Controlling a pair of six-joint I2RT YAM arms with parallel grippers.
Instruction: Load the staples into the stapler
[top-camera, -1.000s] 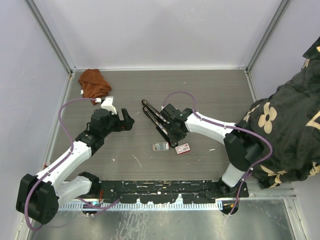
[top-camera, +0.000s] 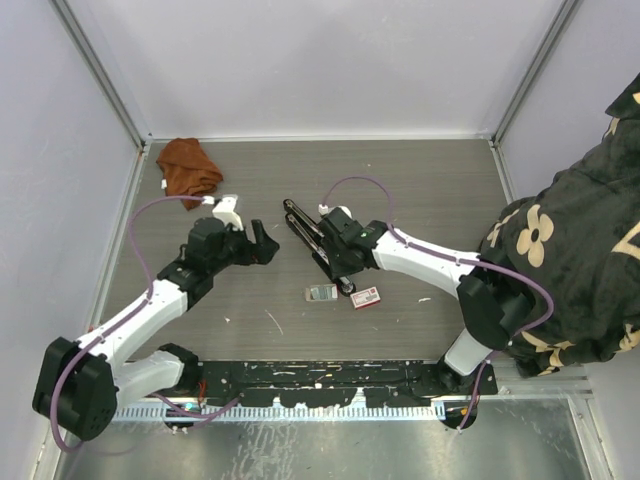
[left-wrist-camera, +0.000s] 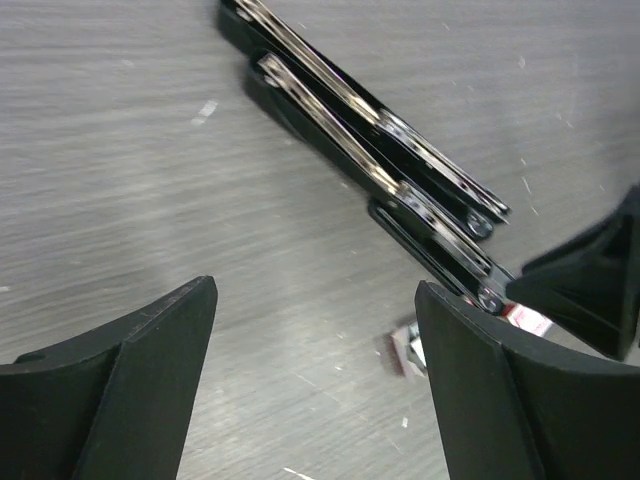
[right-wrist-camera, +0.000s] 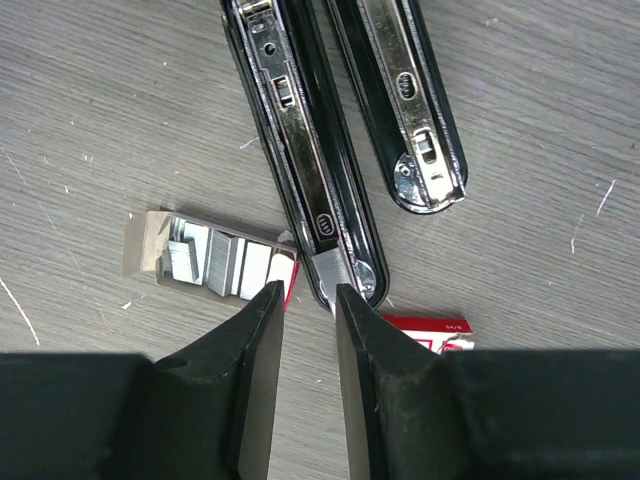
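The stapler (right-wrist-camera: 330, 130) lies opened out on the table, its metal channel facing up. At the channel's front end sits a short silver staple strip (right-wrist-camera: 330, 268), resting on top and sticking out partly past the channel. My right gripper hangs above that front end, fingers apart with a gap between them and nothing held. In the top view this spot shows just in front of the right gripper. My left gripper stands wide open and empty, to the left of the staplers.
A second opened stapler (right-wrist-camera: 400, 90) lies alongside. An open box of staples (right-wrist-camera: 215, 262) sits left of the front end, and a red-and-white box (top-camera: 366, 297) right of it. A brown cloth (top-camera: 186, 172) is at the back left; the table's left side is clear.
My right gripper has risen off the stapler and shifted slightly; the strip stays at the front end. My left gripper has moved a little to the right, towards the staplers.
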